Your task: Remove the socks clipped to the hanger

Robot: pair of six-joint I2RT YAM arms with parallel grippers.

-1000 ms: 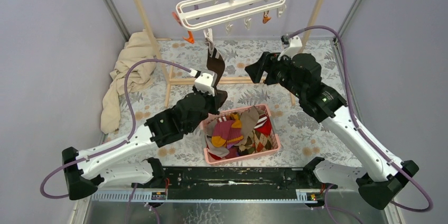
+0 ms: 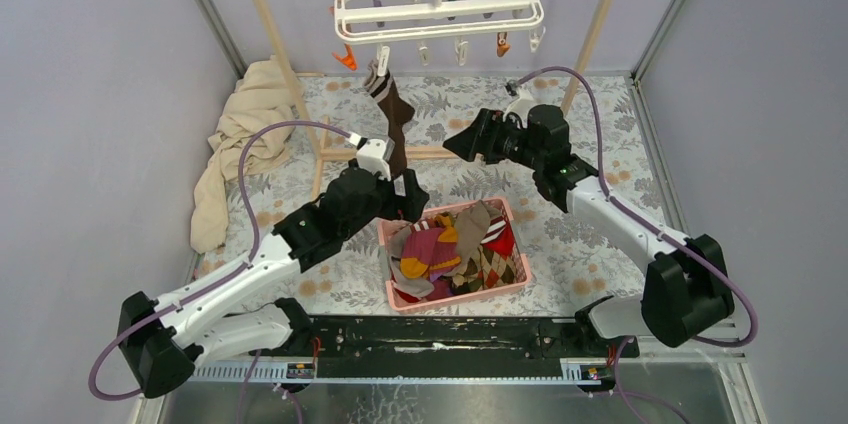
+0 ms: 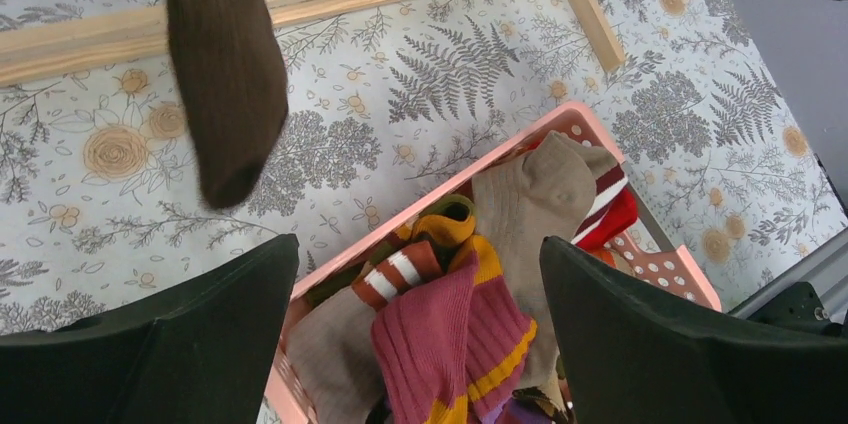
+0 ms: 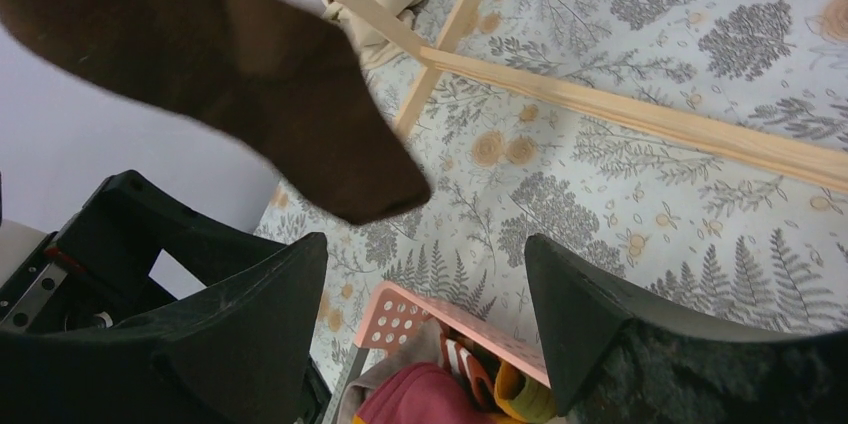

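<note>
A brown sock with striped cuff (image 2: 392, 114) hangs from a clip on the white hanger (image 2: 437, 7); it shows as a blurred dark shape in the left wrist view (image 3: 225, 74) and right wrist view (image 4: 250, 64). My left gripper (image 2: 410, 196) is open below and beside the sock, nothing between its fingers. My right gripper (image 2: 468, 142) stands to the right of the sock, apart from it, fingers parted with nothing between them. A pink basket (image 2: 393, 302) holds a pile of socks (image 2: 445, 249) beneath both grippers.
The wooden rack (image 2: 262, 4) carries the hanger. A cream cloth (image 2: 240, 144) lies at the left, against the wall. The patterned floor is clear around the basket, apart from the rack's wooden base.
My right gripper has moved leftward, toward the sock. The left gripper has shifted slightly and turned. The hanger has swung, and the sock hangs at a different angle.
</note>
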